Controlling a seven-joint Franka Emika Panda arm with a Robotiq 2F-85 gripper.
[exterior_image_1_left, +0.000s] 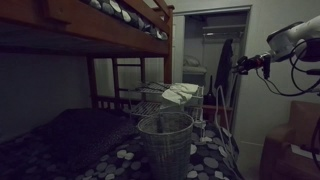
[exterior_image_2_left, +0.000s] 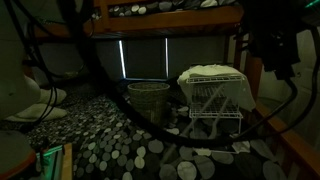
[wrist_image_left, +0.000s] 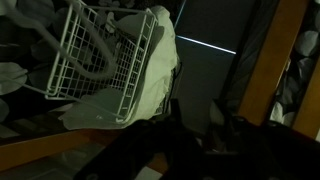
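My gripper is high on the right in exterior view 1, with nothing white between its fingers. Its dark fingers are hard to make out along the bottom of the wrist view. A thin white loop, blurred, shows apart from the gripper at the upper left of the wrist view. In exterior view 1 a faint pale streak below the gripper seems to be that loop. A white wire rack stands on the bed, with a pale cloth over its top.
A wire-mesh basket stands on the dotted bedding. The wooden upper bunk rail runs above. A brown armchair is at the right. In exterior view 2 dark cables cross the foreground.
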